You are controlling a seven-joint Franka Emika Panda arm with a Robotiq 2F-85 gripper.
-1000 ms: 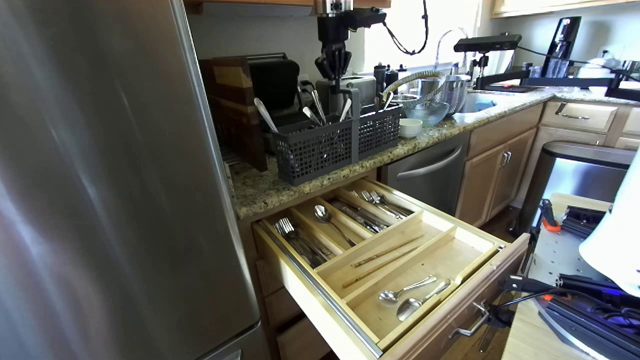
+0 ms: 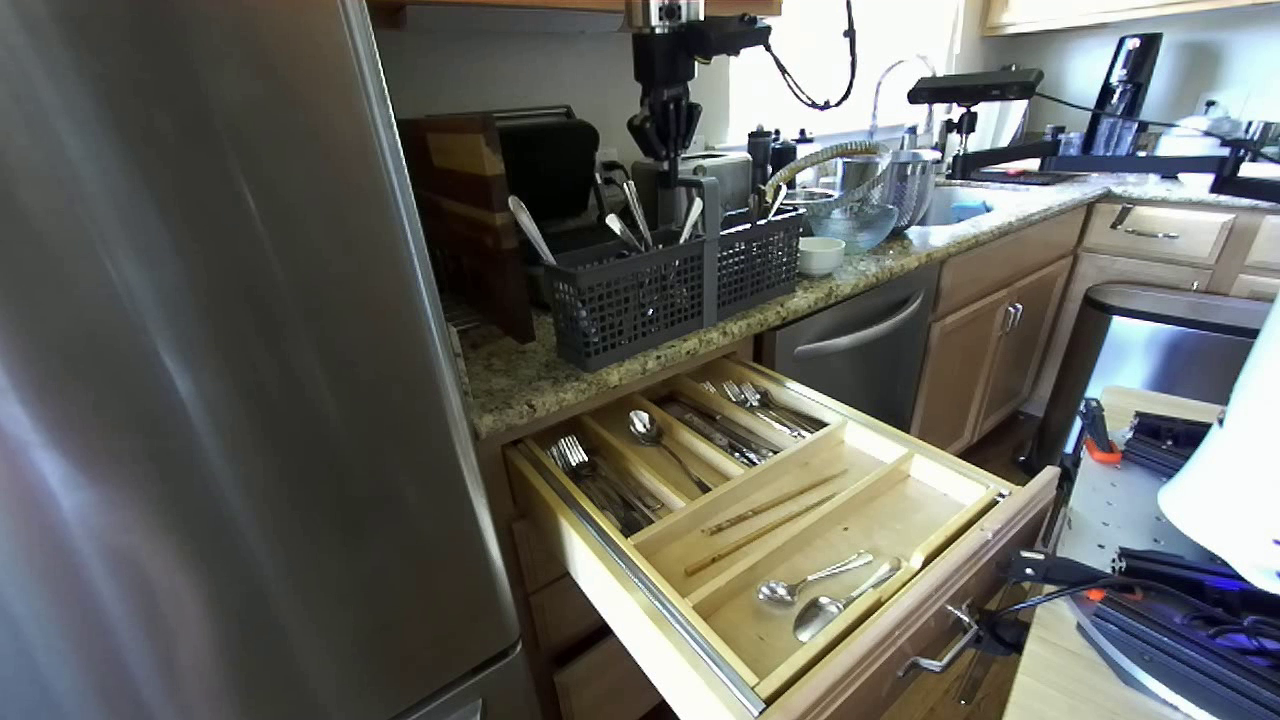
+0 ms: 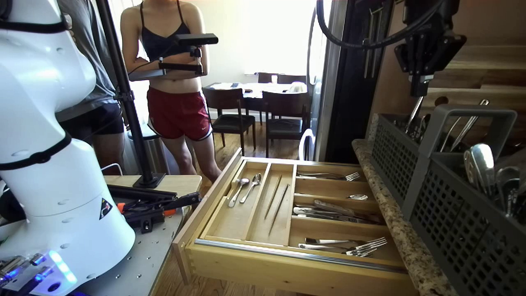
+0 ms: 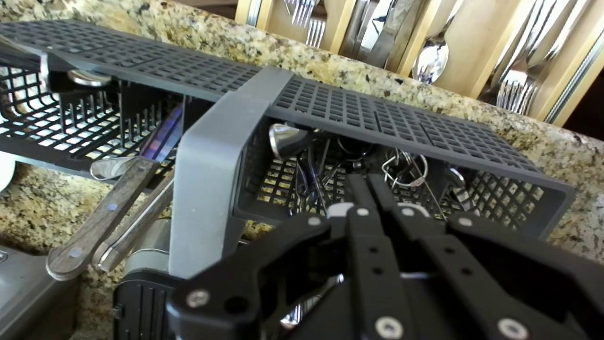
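My gripper points down over the grey cutlery basket on the counter, its fingers almost together. A silver utensil handle runs up from the basket to the fingertips, and bright metal shows just above them, so the gripper appears shut on this handle. The utensil's lower end is hidden inside the basket, so its kind cannot be told. In the wrist view, the gripper covers part of the basket; several silver pieces lie in the compartment beyond it. The open drawer holds sorted forks, a spoon and knives.
The basket's tall handle stands beside the gripper. Wooden-handled knives lean out of the other compartment. Two spoons and two chopsticks lie in the drawer's front sections. A cutting board stands behind the basket.
The gripper has shifted very slightly in exterior view 1. The basket, drawer and cutlery look the same.
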